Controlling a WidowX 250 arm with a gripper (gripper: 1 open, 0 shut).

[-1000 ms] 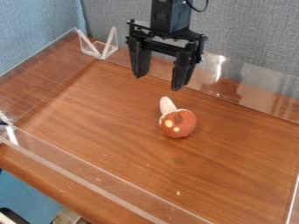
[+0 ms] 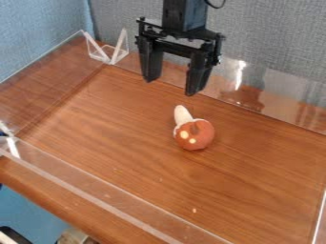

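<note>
My black gripper (image 2: pixel 171 74) hangs open at the top centre of the camera view, its two fingers wide apart with nothing between them. Below and a little right of it, a red-orange round toy (image 2: pixel 196 136) with pale spots and a white elongated part lies on the wooden surface (image 2: pixel 114 143).
Clear low walls (image 2: pixel 128 214) edge the wooden surface. A white wire-like holder (image 2: pixel 107 52) stands at the back left corner. Grey padded panels rise behind. The middle and right of the surface are open apart from the toy.
My gripper has shifted very slightly upward and to the left. The toy lies where it was.
</note>
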